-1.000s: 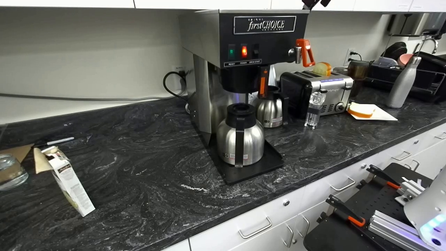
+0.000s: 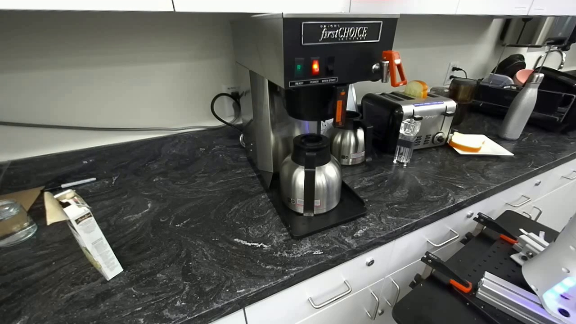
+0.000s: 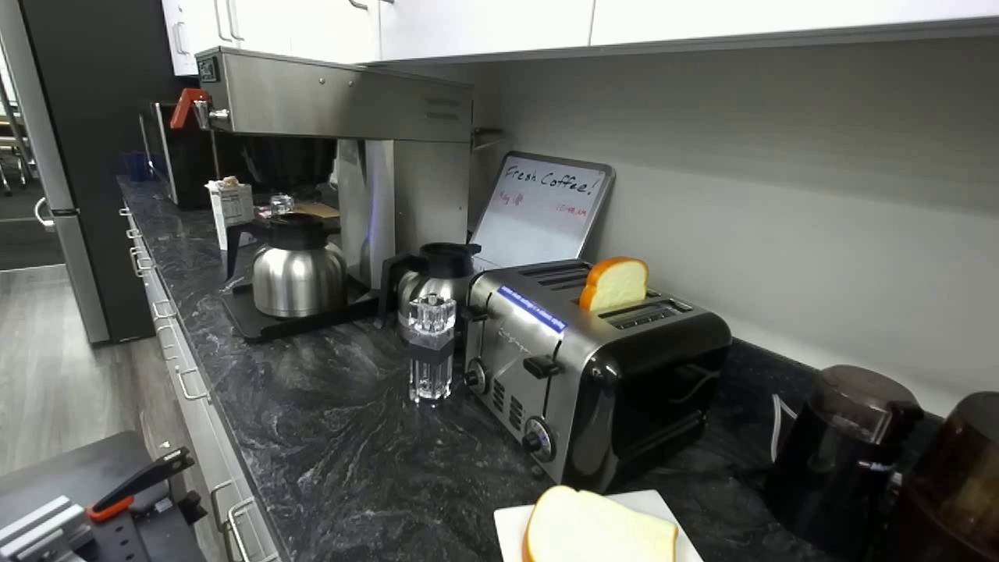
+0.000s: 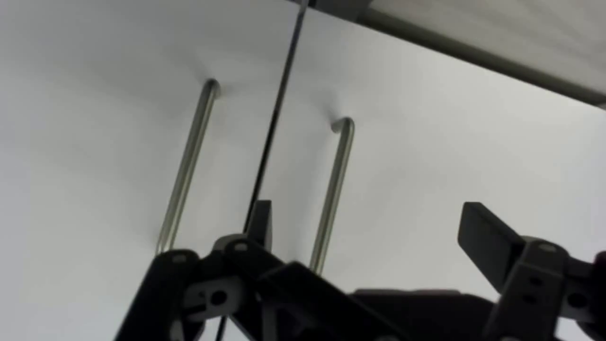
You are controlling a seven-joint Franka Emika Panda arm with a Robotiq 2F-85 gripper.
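Observation:
In the wrist view my gripper stands open, with its two dark fingers wide apart. Ahead of it are two white cabinet doors with a dark seam between them. The right bar handle [image 4: 335, 187] shows between the fingers, its lower end hidden behind the gripper's body. To the left of the left finger stands the other bar handle [image 4: 190, 165]. How far the fingertips are from the doors is hard to tell, and nothing is gripped. Neither exterior view has the gripper in it.
Below the upper cabinets [image 3: 487, 23] stand a coffee maker [image 2: 345, 48] with a steel carafe [image 2: 294, 186], a toaster [image 3: 562, 346] holding bread, a clear grinder [image 2: 406, 141] and a plate [image 3: 510, 524] with bread. The counter's left stretch is mostly clear, apart from a leaning carton [image 2: 94, 243].
A dark part of the arm or gripper, at the top edge above the coffee maker a second ago, has gone out of exterior view 1. The counter items have not moved.

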